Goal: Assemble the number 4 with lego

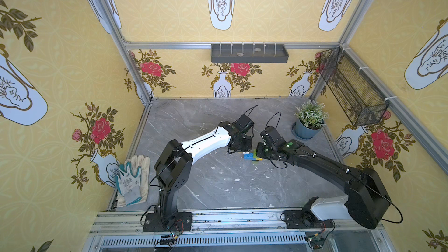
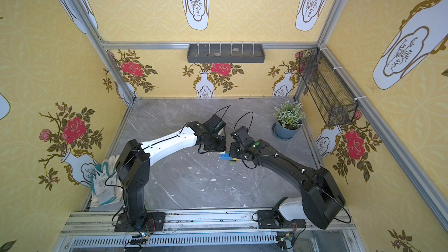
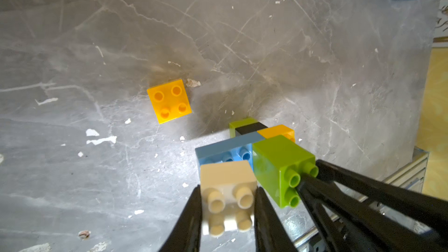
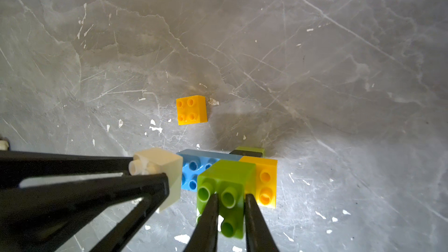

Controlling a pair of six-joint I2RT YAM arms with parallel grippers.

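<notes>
A pale cream brick (image 3: 228, 182) stands over the left end of a blue brick (image 3: 243, 153), between the fingers of my left gripper. Those fingers lie close along its two sides; whether they press on it cannot be told. At the blue brick's other end, a green brick (image 4: 228, 182) is held by my right gripper, shut on it. An orange-yellow brick (image 4: 265, 184) lies beside it, with a black brick and a lime one partly hidden behind. From above, the blue brick (image 1: 248, 155) shows between both grippers; contacts beneath the raised bricks are hidden.
One loose orange-yellow square brick (image 3: 169, 101) rests on the grey table just behind the assembly. A potted plant (image 1: 309, 120) stands at the right back, and gloves (image 1: 133, 180) lie at far left. The table around the bricks is clear.
</notes>
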